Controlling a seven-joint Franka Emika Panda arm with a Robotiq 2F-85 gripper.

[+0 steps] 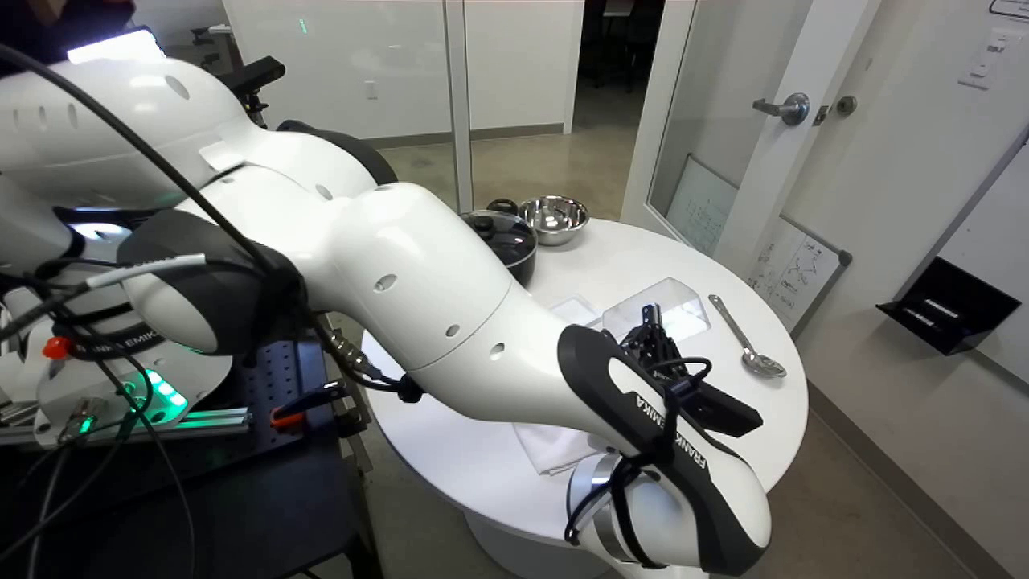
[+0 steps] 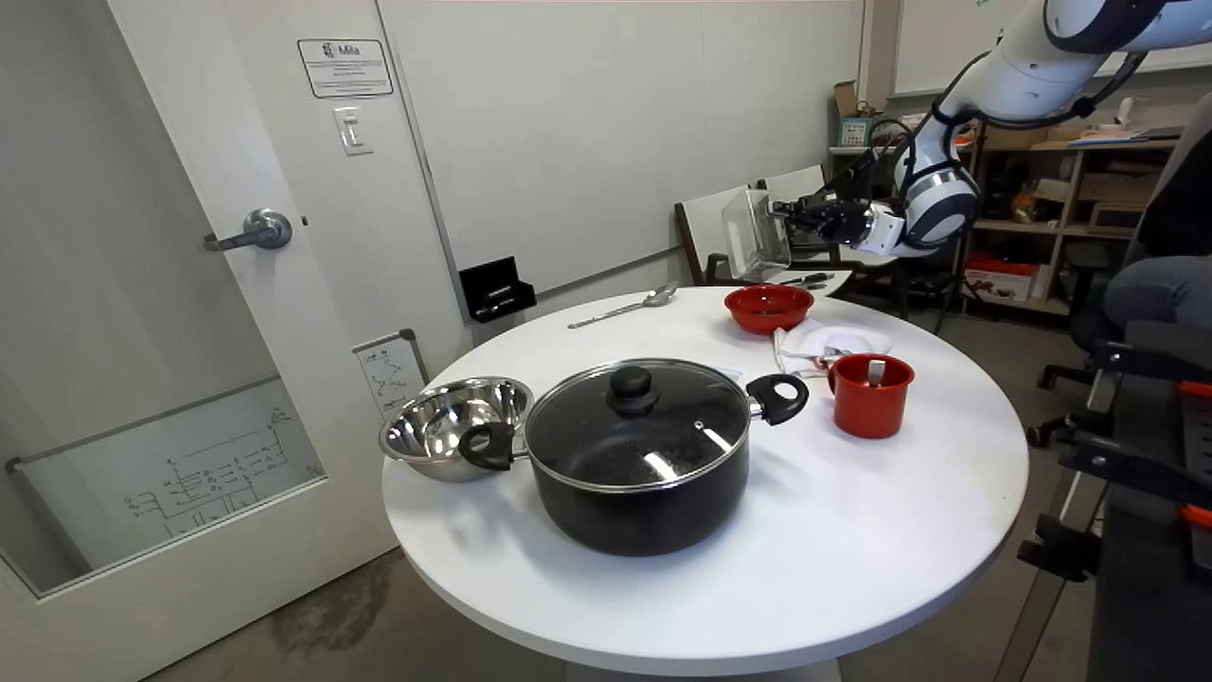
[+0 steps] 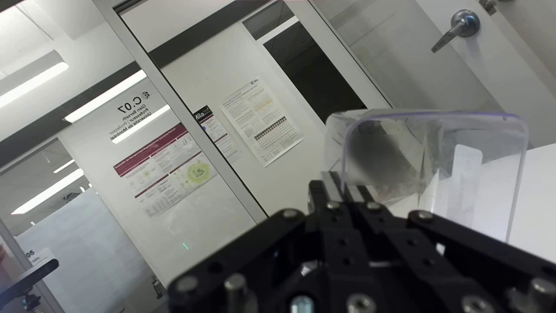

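A clear plastic container [image 2: 750,237] is tipped on its side, held above the far part of the round white table. My gripper is shut on its thin rim, which runs between the fingertips in the wrist view. The container's lilac-tinted edge [image 3: 438,114] extends to the right of the fingers there. From the first exterior side, the clear container [image 1: 666,307] shows just beyond the black gripper [image 1: 649,326], and the arm hides much of the table behind it.
Below the container is a red bowl [image 2: 769,308]. A white cloth [image 2: 812,345] and a red mug [image 2: 871,398] lie nearer. The lidded black pot [image 2: 638,455] and steel bowl [image 2: 454,426] occupy the front left. A slotted spoon [image 1: 743,338] rests near the table's edge.
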